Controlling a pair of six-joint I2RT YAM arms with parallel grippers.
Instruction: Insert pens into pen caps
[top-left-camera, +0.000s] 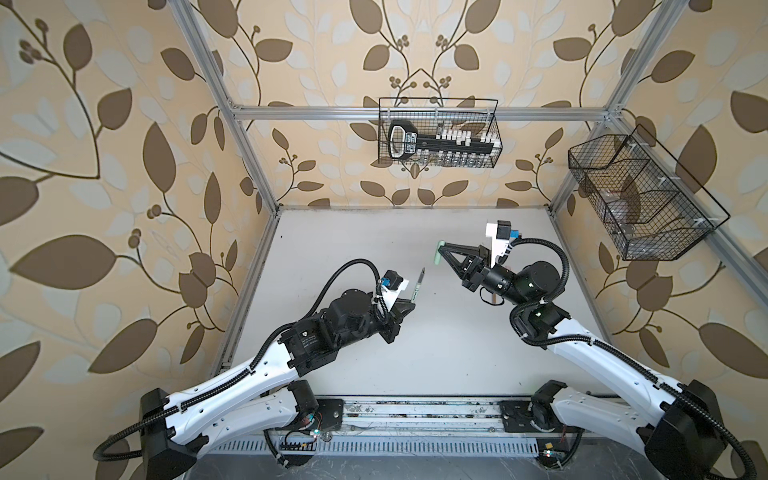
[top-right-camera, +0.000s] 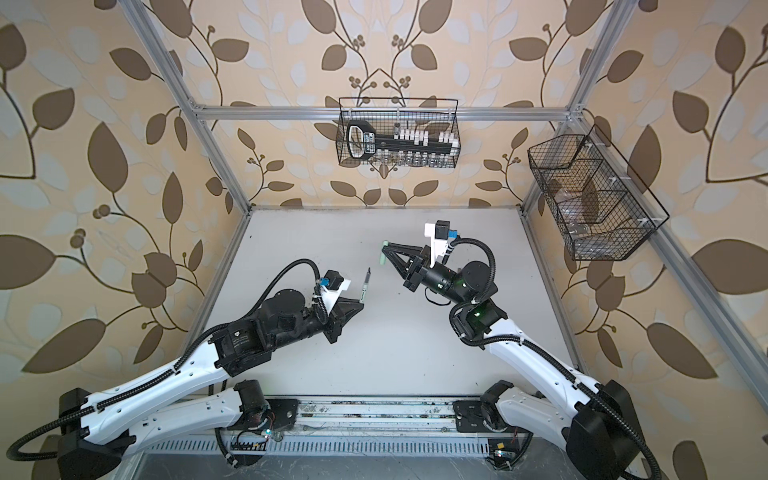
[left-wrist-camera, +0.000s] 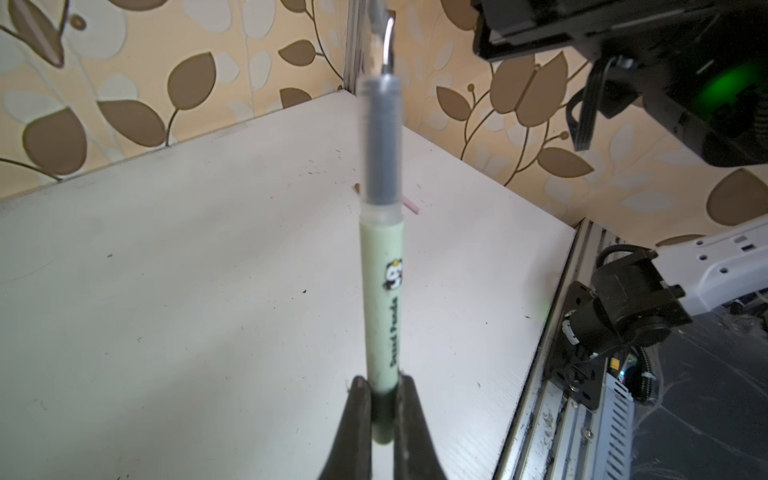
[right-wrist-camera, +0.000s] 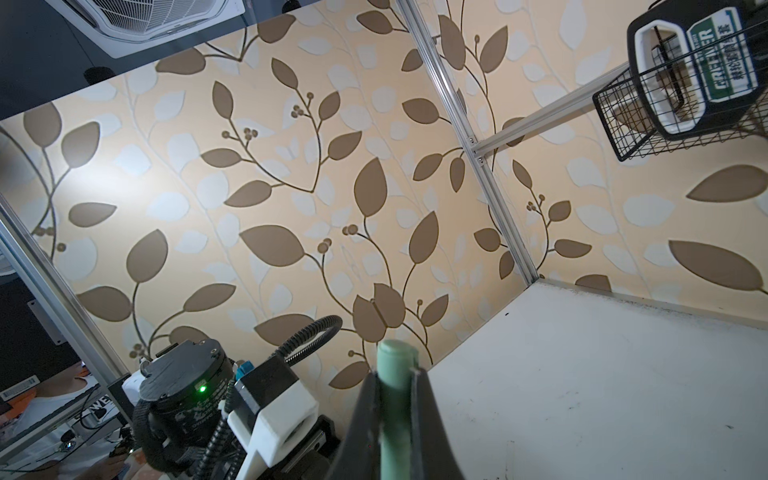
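A pale green pen (left-wrist-camera: 382, 288) with a grey upper section stands upright in my left gripper (top-left-camera: 408, 308), which is shut on its lower end; it shows large in the left wrist view. My right gripper (top-left-camera: 444, 249) is shut on a mint green pen cap (right-wrist-camera: 395, 400), held upright to the right of and a little above the pen. The two are apart, both above the white table. A thin pink item (left-wrist-camera: 410, 205) lies on the table behind the pen in the left wrist view.
The white table (top-left-camera: 320, 240) is mostly clear. A wire basket (top-left-camera: 438, 160) holding items hangs on the back wall, and another wire basket (top-left-camera: 640, 208) on the right wall, above table height.
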